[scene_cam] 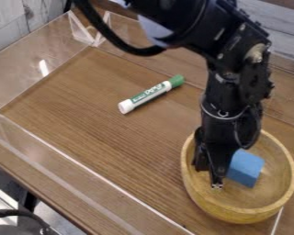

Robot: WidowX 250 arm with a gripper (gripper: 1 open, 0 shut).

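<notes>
The black gripper (215,174) reaches down into a yellow bowl (235,209) at the lower right, near its left inner side. Beside it in the bowl sits a blue block (245,168). The gripper looks shut, with nothing visible between its fingers, though its tips are dark and hard to make out.
A white and green marker (151,95) lies on the wooden surface (88,128) behind and left of the bowl. The surface's left side is clear, bordered by pale edges, with black cables at the lower left corner.
</notes>
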